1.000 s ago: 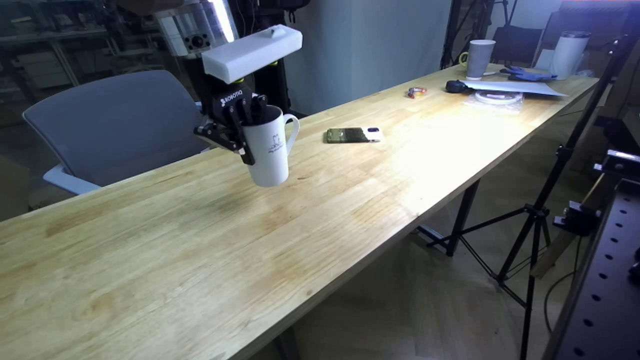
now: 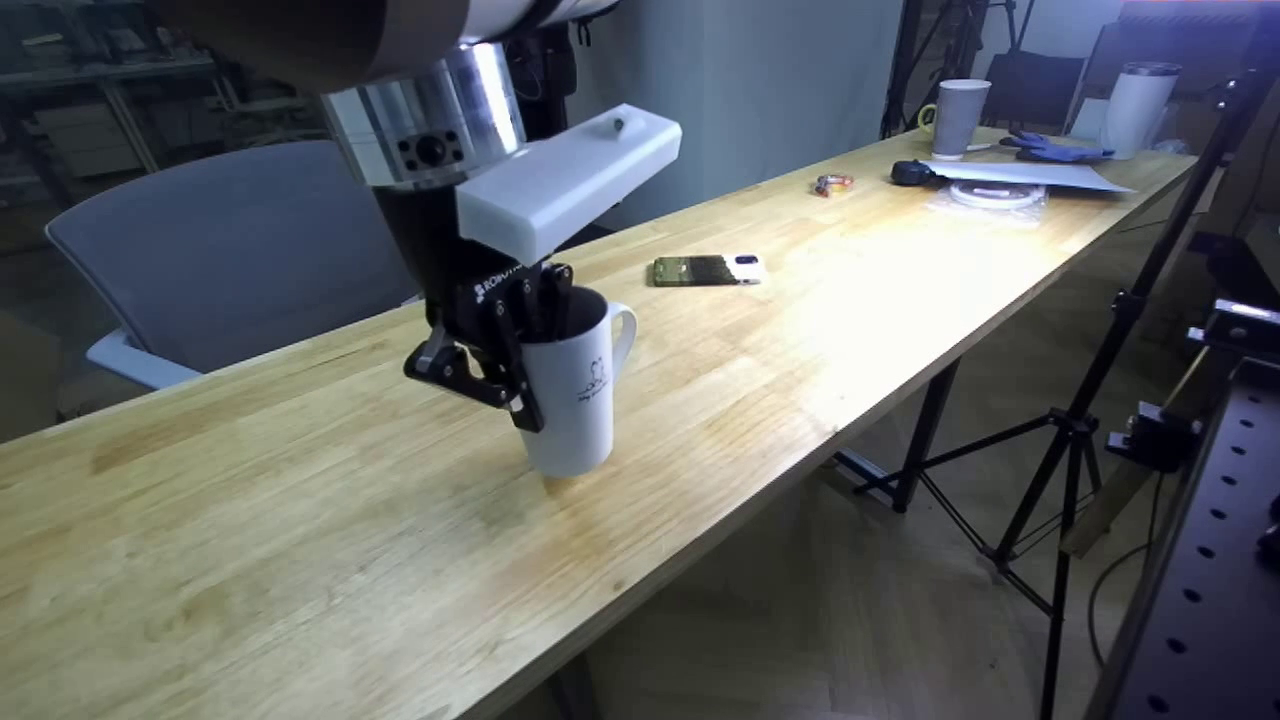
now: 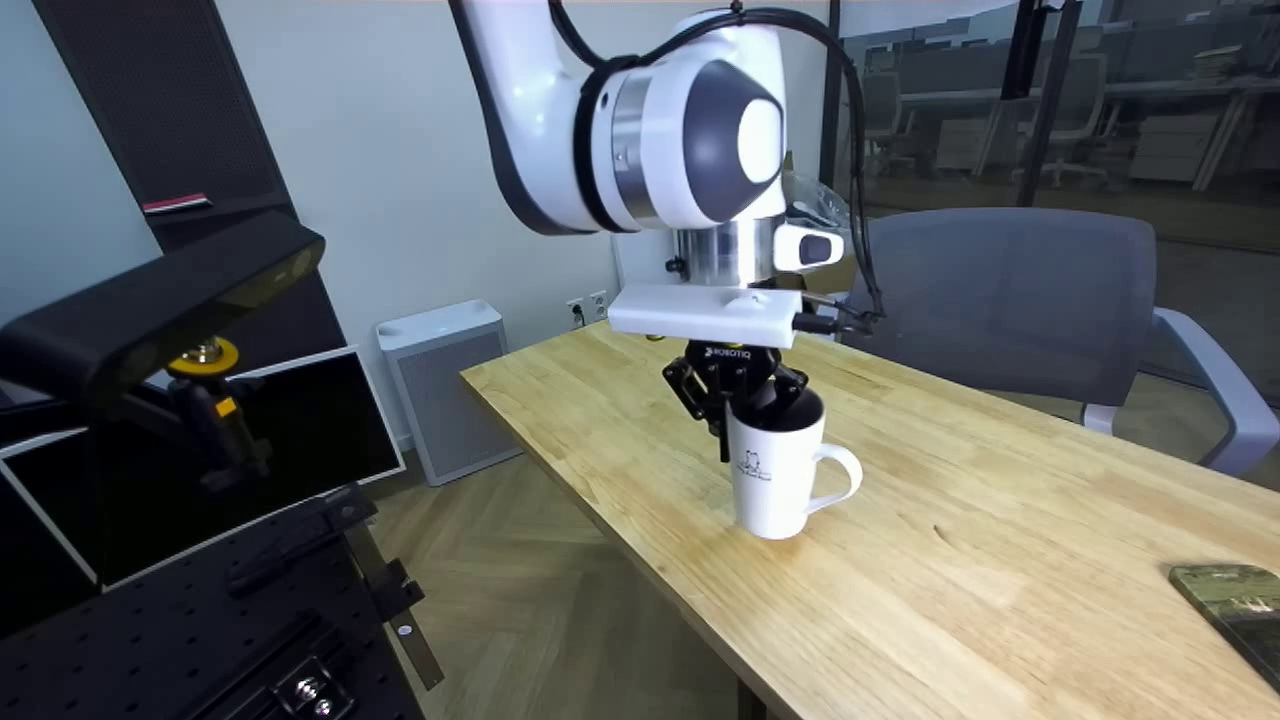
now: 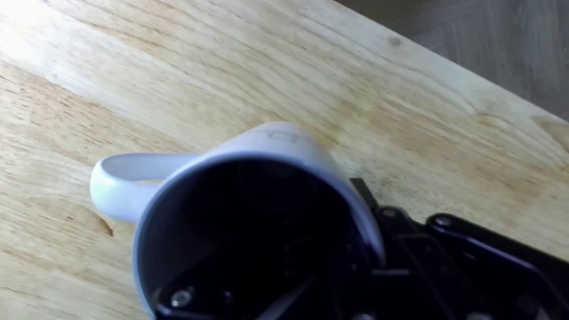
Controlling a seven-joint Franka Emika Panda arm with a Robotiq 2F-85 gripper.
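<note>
A white mug (image 2: 571, 408) with a small dark drawing on its side stands nearly upright, low over the wooden table (image 2: 360, 516); whether its base touches the wood I cannot tell. My gripper (image 2: 536, 348) is shut on the mug's wall, one finger inside the cup and the other against the outside. In exterior view 2 the mug (image 3: 774, 480) has its handle (image 3: 849, 474) facing right. From the wrist view, the mug's rim (image 4: 256, 154) opens toward the camera, its inside dark, and the black outer finger (image 4: 394, 229) lies along its right side.
Behind the mug lies a phone (image 2: 708, 270). Toward the table's far end are a grey cup (image 2: 960, 120), a white tumbler (image 2: 1140, 110), a blue glove (image 2: 1056, 149) and a small red item (image 2: 833, 185). An office chair (image 2: 240, 258) stands along the back edge. The near tabletop is bare.
My gripper has carried the mug down and toward the table's front edge, slightly to the right in exterior view 1. The phone and far objects have not moved.
</note>
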